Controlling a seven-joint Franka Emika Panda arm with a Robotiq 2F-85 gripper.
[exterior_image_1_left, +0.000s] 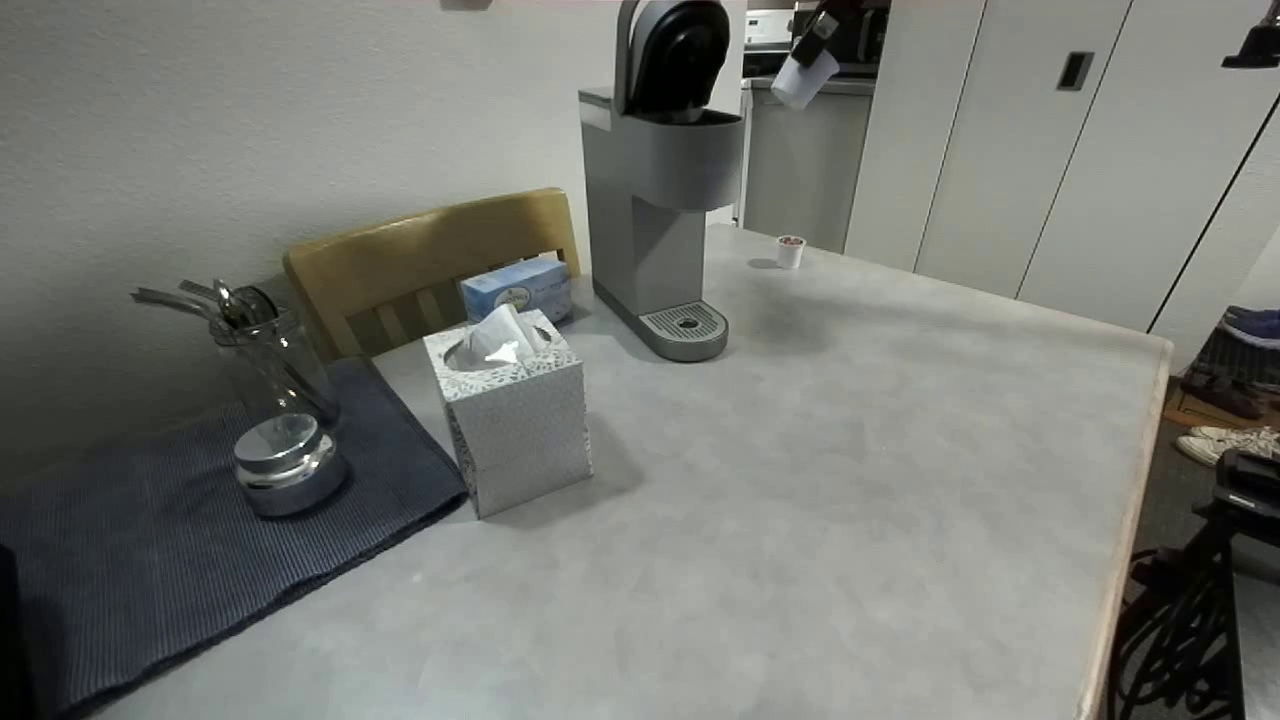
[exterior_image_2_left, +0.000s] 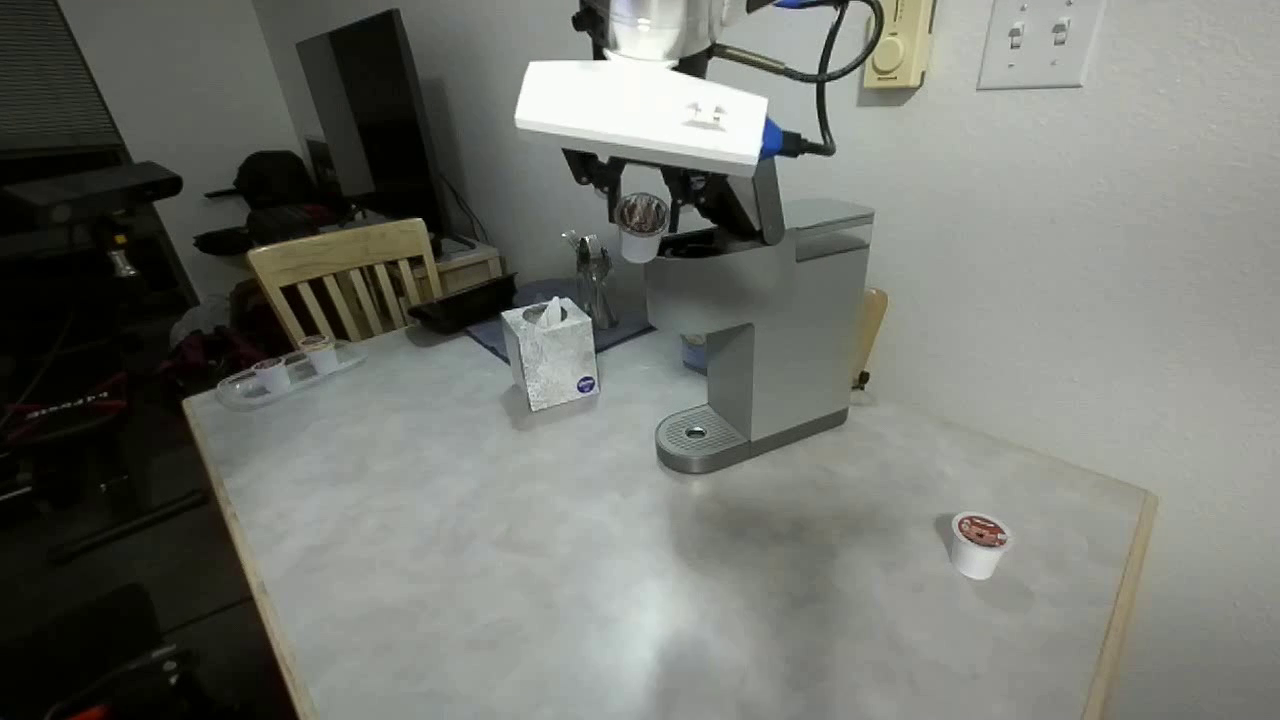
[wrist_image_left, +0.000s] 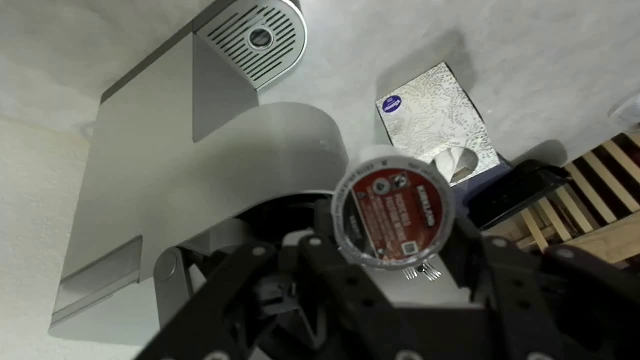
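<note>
A white coffee pod with a red printed lid is pinched in my gripper, which is shut on it. Tilted, the same pod hangs in the air to the right of the coffee maker in exterior view 1. The coffee maker has its lid raised. Seen from the wrist, the pod is near the machine's dark top opening, above and outside its rim. Much of that opening is hidden by my fingers.
A second pod stands on the table by the wall. The tissue box and a blue box are on the machine's far side. Two more pods sit in a clear tray. The table's middle is bare.
</note>
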